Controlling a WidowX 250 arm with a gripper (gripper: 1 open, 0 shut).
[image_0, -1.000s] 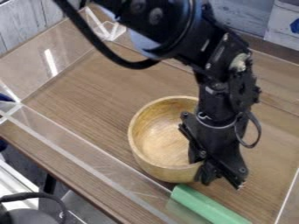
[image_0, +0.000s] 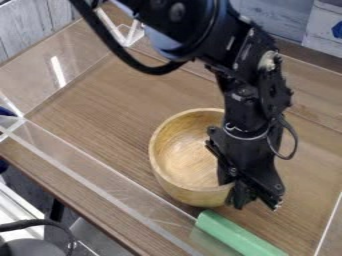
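Note:
A round wooden bowl (image_0: 181, 150) sits near the middle of the wooden table. My gripper (image_0: 230, 185) reaches down at its right side, its fingertips at the bowl's near-right rim and shut on it; the exact contact is partly hidden by the black gripper body. A green cylinder (image_0: 238, 238) lies at the near right, just in front of the bowl.
Clear acrylic strips (image_0: 94, 170) run along the table's left and near edges. Grey-white panels (image_0: 321, 25) stand at the back right. The table behind and left of the bowl is clear.
My gripper and the bowl have shifted slightly away from the camera, toward the back of the table, over the last second.

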